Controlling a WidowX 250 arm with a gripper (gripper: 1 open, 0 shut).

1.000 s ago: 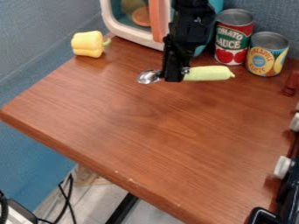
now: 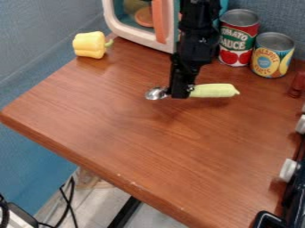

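Note:
My black gripper [image 2: 181, 90] is low over the wooden table [image 2: 131, 142], at the middle of a metal spoon [image 2: 156, 93] with a pale green corn-like handle [image 2: 215, 91]. The spoon's bowl shows to the left of the fingers, the handle to the right. The fingers are shut on the spoon.
A yellow pepper [image 2: 89, 44] sits at the back left, beside a toy oven [image 2: 138, 27]. A tomato sauce can [image 2: 237, 38] and a yellow-labelled can [image 2: 272, 55] stand at the back right. A black appliance [image 2: 286, 196] lines the right edge. The front left tabletop is clear.
The gripper and the spoon are a little lower in the view than a second ago.

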